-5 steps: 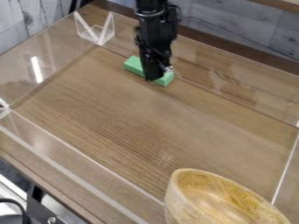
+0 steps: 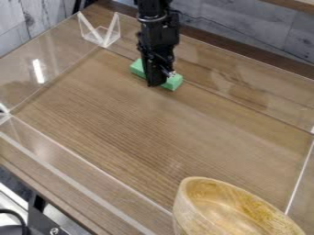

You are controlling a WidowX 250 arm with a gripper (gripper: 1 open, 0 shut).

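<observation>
The black gripper (image 2: 156, 73) reaches down from the top of the view onto a green block (image 2: 172, 81) near the back middle of the wooden table (image 2: 123, 138). The block lies flat at a slant, partly hidden behind the gripper. The gripper looks shut; whether anything is between its fingertips cannot be made out.
A clear, V-shaped plastic holder (image 2: 101, 27) stands at the back left. A large pale yellow bowl (image 2: 221, 211) sits at the front right. The middle and right of the table are otherwise clear.
The gripper has come slightly lower over the green block. The block looks to lie in much the same place.
</observation>
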